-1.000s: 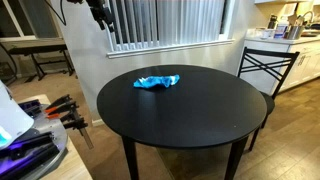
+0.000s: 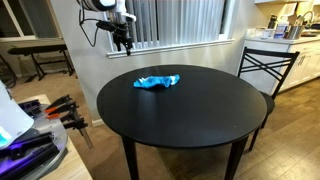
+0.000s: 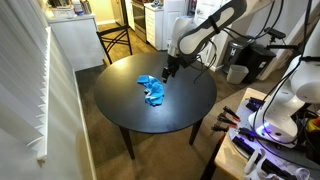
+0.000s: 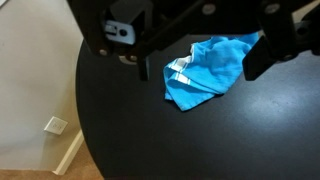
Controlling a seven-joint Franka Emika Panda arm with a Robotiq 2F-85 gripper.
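A crumpled blue cloth [image 2: 157,81] with a few white stripes lies on the round black table [image 2: 190,115]. In exterior view 2 the cloth [image 3: 152,89] is left of my gripper [image 3: 178,70], which hangs above the table. My gripper [image 2: 123,46] shows high at the upper left in exterior view 1, well clear of the cloth. Seen from the wrist, the cloth [image 4: 207,75] lies below and between the spread fingers of my gripper. The fingers are open, with nothing held. Part of the cloth is hidden behind the gripper in the wrist view.
A black chair [image 2: 268,75] stands close to the table's far right side. Black clamp-like parts with red bits [image 3: 230,118] sit beside my white base [image 3: 275,120]. Apart from the cloth, the tabletop is bare.
My gripper has come lower and a little to the right in exterior view 1, and more of the white arm now shows there. The cloth has stayed in place.
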